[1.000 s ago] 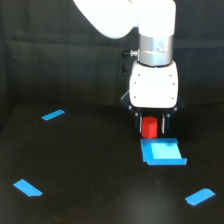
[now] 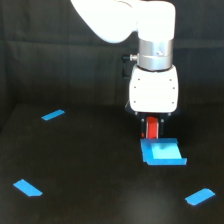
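Observation:
A small red block (image 2: 152, 128) stands at the far left edge of a square marked in blue tape (image 2: 162, 150). Its lower end meets or overlaps the tape in the picture. Directly over the block is my gripper (image 2: 152, 122), pointing down, with its dark fingers at either side of the red. Against the dark background the fingers hardly show, so whether they press on the block or stand apart from it is unclear.
Separate strips of blue tape lie on the black table: one at the far left (image 2: 53, 115), one at the near left (image 2: 27, 188) and one at the near right (image 2: 200, 197). A dark curtain (image 2: 60, 50) hangs behind. The table's left and middle are otherwise clear.
My gripper has come slightly lower over the block, and its fingers have closed in. Less of the red block's width shows between the fingers, and it looks slightly shifted right.

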